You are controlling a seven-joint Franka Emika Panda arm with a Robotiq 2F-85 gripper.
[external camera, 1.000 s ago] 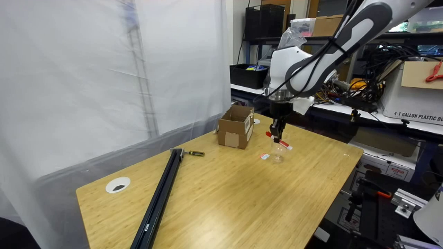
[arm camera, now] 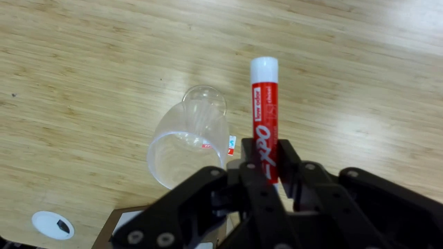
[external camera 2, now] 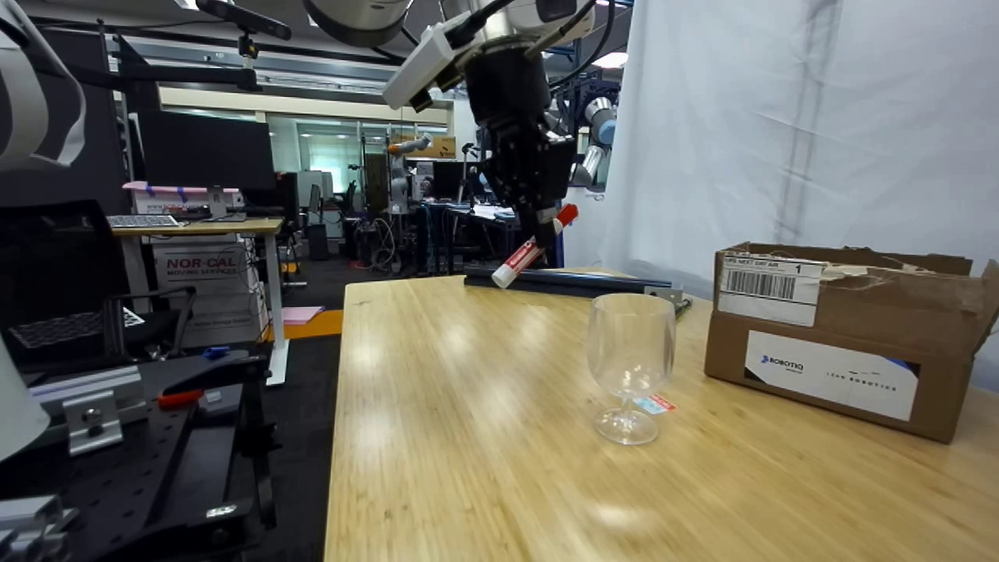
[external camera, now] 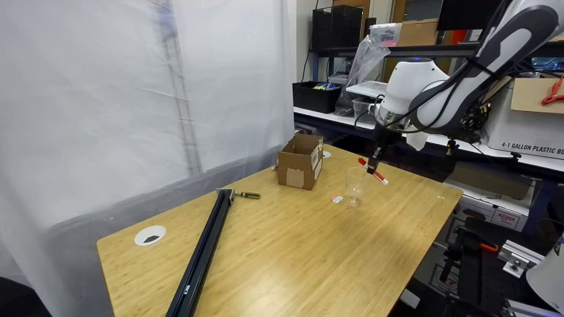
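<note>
A red and white Expo marker (arm camera: 264,99) is pinched between the fingertips of my gripper, its white end pointing away from the hand. In exterior view 2 the marker (external camera 2: 520,259) hangs tilted above the table, with the gripper (external camera 2: 545,229) shut around its middle. A clear stemmed glass (external camera 2: 631,351) stands upright on the table, its bowl empty. From the wrist, the glass (arm camera: 189,137) appears left of the marker, apart from it. In exterior view 1 the gripper (external camera: 372,168) is above and right of the glass (external camera: 355,185).
An open cardboard box (external camera: 301,161) sits near the curtain. A small red and white label (external camera 2: 655,403) lies beside the glass. A black rail (external camera: 203,253) and a screwdriver (external camera: 248,195) lie further along. The table's (external camera: 296,248) middle is clear.
In exterior view 1, the arm has shifted right and slightly up with the marker still in its grip. The glass and the box have stayed where they were.
</note>
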